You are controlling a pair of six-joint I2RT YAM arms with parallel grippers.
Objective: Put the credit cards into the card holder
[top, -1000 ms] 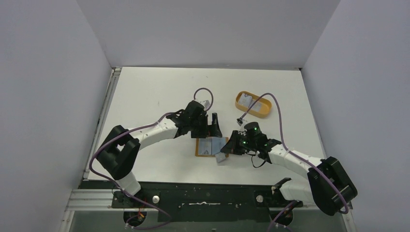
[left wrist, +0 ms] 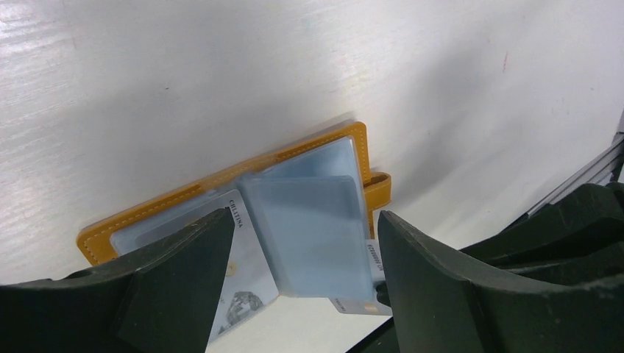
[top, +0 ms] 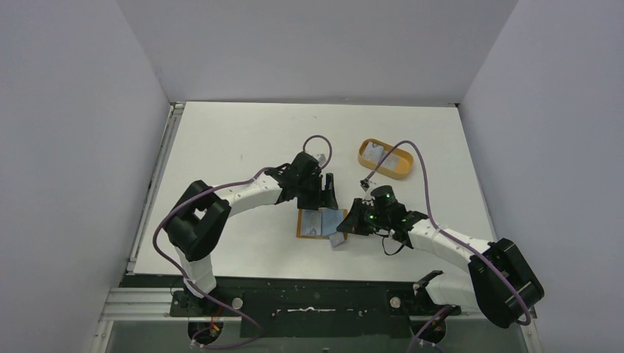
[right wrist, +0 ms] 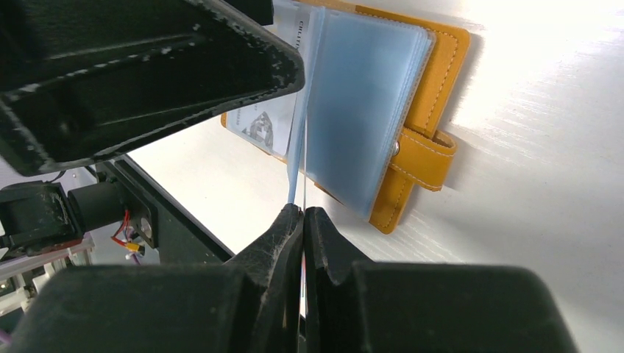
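Observation:
The tan card holder (top: 300, 232) lies open on the table, its clear sleeves (right wrist: 360, 103) showing, with a printed card (left wrist: 243, 279) in the left one. My left gripper hangs over the holder, part open, fingers either side of a lifted sleeve. My right gripper is shut on a card held edge-on at the sleeve's lower edge; in the left wrist view that card (left wrist: 374, 257) shows partly behind the sleeve.
An orange tray (top: 400, 168) with cards sits at the back right. The table's back left is clear; its front edge runs just below the holder.
My left gripper and arm have shifted slightly right over the holder. The right arm is almost unchanged.

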